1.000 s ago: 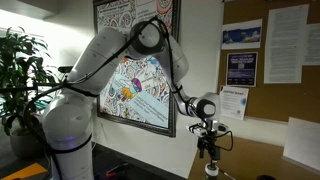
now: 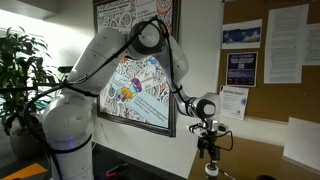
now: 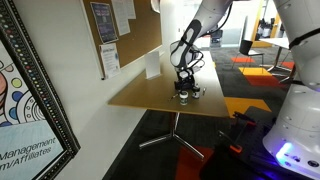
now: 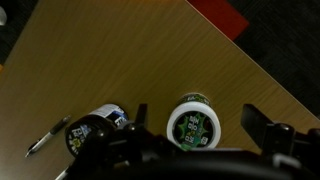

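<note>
In the wrist view a round white-rimmed container (image 4: 193, 124) with a dark top and green and white print lies below my gripper, between its spread fingers. Those fingers stand wide apart, with no contact visible on the container. Left of it in the same view is a second, dark-topped white bottle (image 4: 98, 126). Exterior view 1 has the gripper (image 2: 211, 150) pointing down over the table, just above a white container (image 2: 212, 170).
A pen (image 4: 47, 138) lies left of the dark-topped bottle. Toward the table's far end stands a white box-like object (image 2: 301, 142). Much of the wooden table (image 3: 150, 95) is bare. A pinboard (image 3: 128, 42) hangs on the wall beside it.
</note>
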